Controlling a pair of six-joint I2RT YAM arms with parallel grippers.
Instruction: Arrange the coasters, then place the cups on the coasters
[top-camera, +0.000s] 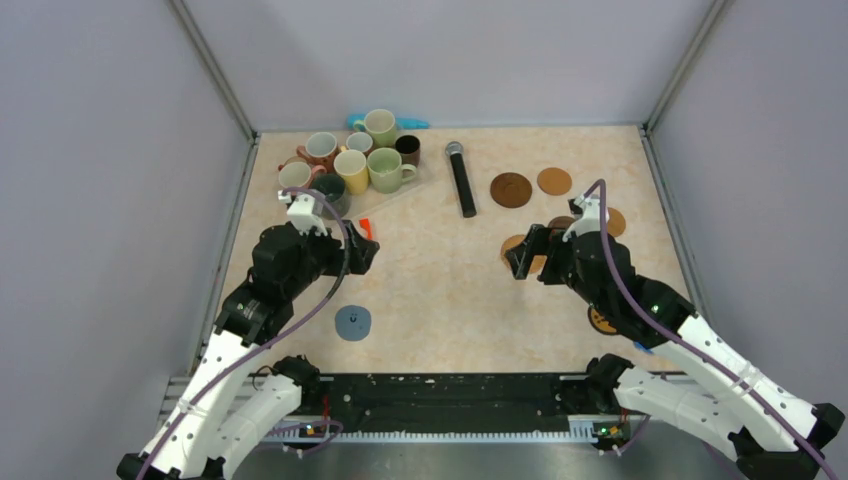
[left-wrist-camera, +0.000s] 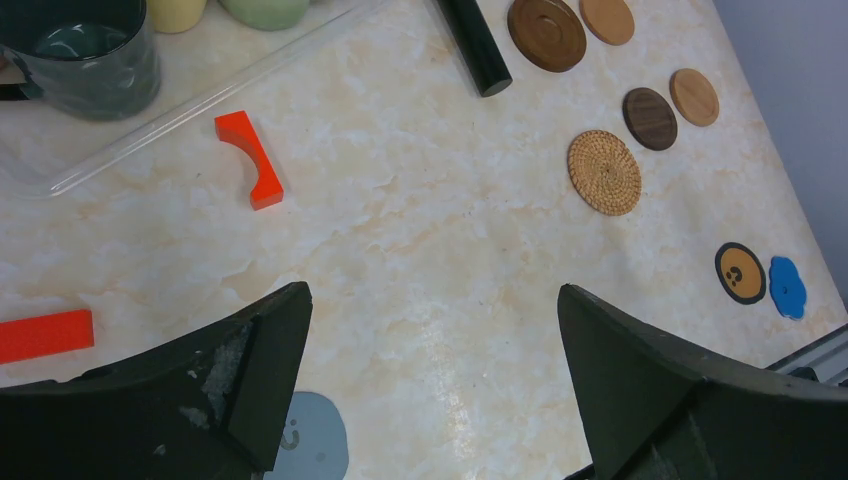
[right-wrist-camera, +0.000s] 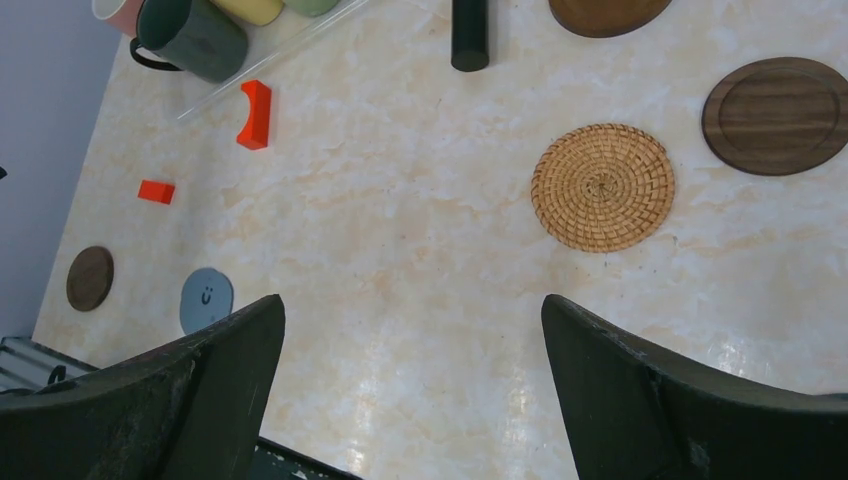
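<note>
Several cups stand together on a clear tray at the back left, among them a dark green cup (right-wrist-camera: 200, 42), a yellow cup (top-camera: 352, 170) and a light green cup (top-camera: 389, 170). Coasters lie spread on the right side: a woven one (right-wrist-camera: 603, 188), a dark wooden one (right-wrist-camera: 780, 117) and a brown round one (top-camera: 511, 190). A grey-blue coaster (top-camera: 353, 323) with a smile lies at the front left. My left gripper is open above the left half of the table, holding nothing. Over the right half, my right gripper is open and empty too.
A microphone (top-camera: 460, 180) lies at the back middle. An orange-red arch block (left-wrist-camera: 252, 160) sits just in front of the tray's edge (left-wrist-camera: 215, 98), with a red block (left-wrist-camera: 45, 336) nearer the left. The middle of the table is clear.
</note>
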